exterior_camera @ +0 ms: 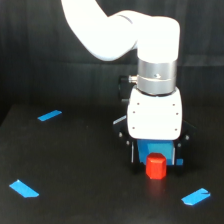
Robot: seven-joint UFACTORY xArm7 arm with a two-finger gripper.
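A red block (155, 166) with a faceted outline stands on the black table, below my white gripper. Close behind it, a blue piece (143, 150) shows between my gripper and the red block, partly covered; I cannot tell its full shape. My gripper (155, 146) points down just above and behind the red block. Its fingertips are hard to make out against the dark background and the blue piece, so whether the fingers hold anything does not show.
Blue tape strips lie flat on the black table at the back left (50, 115), the front left (24, 188) and the front right (196, 197). The table's left half is otherwise clear. A dark curtain hangs behind.
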